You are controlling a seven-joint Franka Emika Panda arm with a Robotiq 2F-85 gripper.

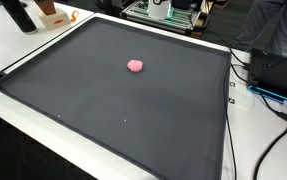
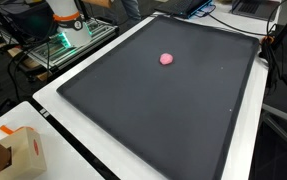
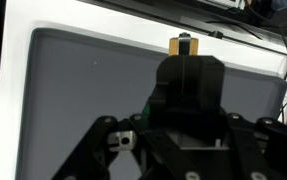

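A small pink round object (image 1: 135, 66) rests alone on the dark grey mat, toward its back; exterior view 2 shows the same pink piece (image 2: 166, 59). In the wrist view my gripper is shut on a tan, wood-coloured block, whose edge (image 3: 174, 46) shows beside the dark fingertips. Most of that block is hidden by the gripper body. Neither exterior view shows the gripper, and the pink object is out of sight in the wrist view.
The grey mat (image 1: 113, 105) is otherwise clear, with a raised rim on a white table. Cables (image 1: 230, 100) run along its right side. A tan box (image 2: 21, 153) stands off the mat's near left corner in exterior view 2.
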